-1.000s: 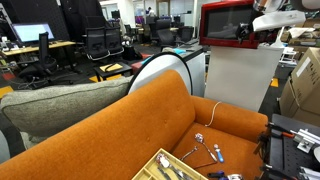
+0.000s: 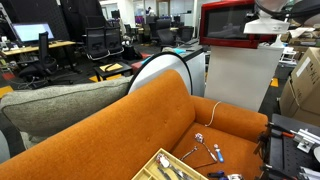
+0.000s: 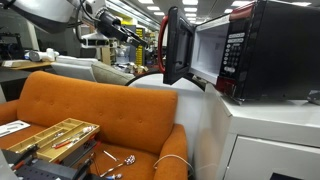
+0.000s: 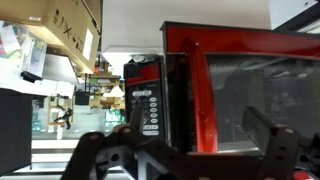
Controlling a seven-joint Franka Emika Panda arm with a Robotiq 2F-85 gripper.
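A red-and-black microwave [image 3: 268, 55] stands on a white cabinet, its door [image 3: 180, 45] swung open in exterior view 2. A curved red handle [image 3: 163, 42] runs down the door's outer face. My gripper [image 3: 136, 41] is in front of the door, on the handle's side. The wrist view has the red handle [image 4: 203, 100] running upright between the spread fingers of my open gripper. Contact between handle and fingers cannot be made out. The microwave's keypad [image 4: 151, 108] is visible left of the handle there.
An orange sofa [image 3: 100, 100] stands below the arm, with a wooden tray [image 3: 60, 135] and loose utensils on its seat. The white cabinet [image 3: 265, 140] supports the microwave. Cardboard boxes [image 4: 65, 25] appear in the wrist view's upper left.
In exterior view 1 the arm near the microwave has shifted and changed its pose slightly over the last second. The sofa and the items on it have stayed put.
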